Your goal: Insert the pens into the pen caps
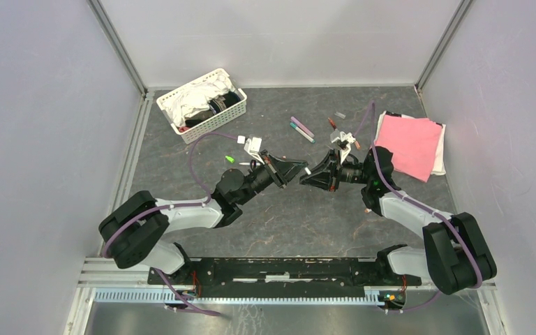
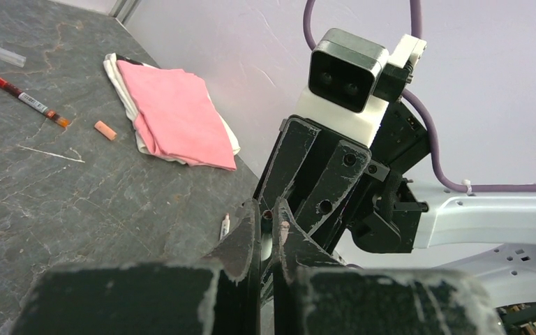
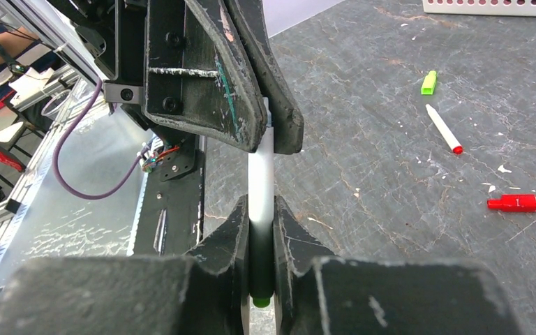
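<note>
My left gripper (image 1: pixel 300 165) is shut on a white pen (image 3: pixel 260 174) with a green end, visible in the right wrist view. My right gripper faces it, its fingers either side of the pen's lower part; whether they touch it is unclear. A white pen with a red end (image 3: pixel 444 128), a red cap (image 3: pixel 513 203) and a green cap (image 3: pixel 428 83) lie on the table. Pink and teal pens (image 1: pixel 302 132) lie toward the back.
A white basket (image 1: pixel 213 122) with cloths stands at back left. Folded pink and white cloths (image 1: pixel 408 146) lie at right. The front middle of the table is clear.
</note>
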